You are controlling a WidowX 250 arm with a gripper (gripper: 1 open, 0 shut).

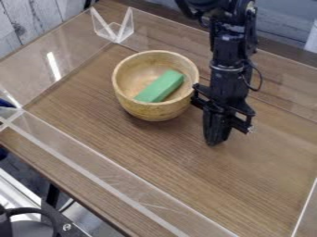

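My black gripper [217, 130] hangs low over the wooden table, just right of a tan round bowl [139, 106]. Its fingers look closed, with nothing visible between them, though they are dark and hard to make out. A green block [160, 87] lies tilted inside the bowl.
Bare table [186, 185] fills the front and right. The edges of a clear plastic sheet run along the left part of the table. A small clear plastic piece [113, 28] is at the back left. Black hardware [31, 222] sits at the lower left corner, off the tabletop.
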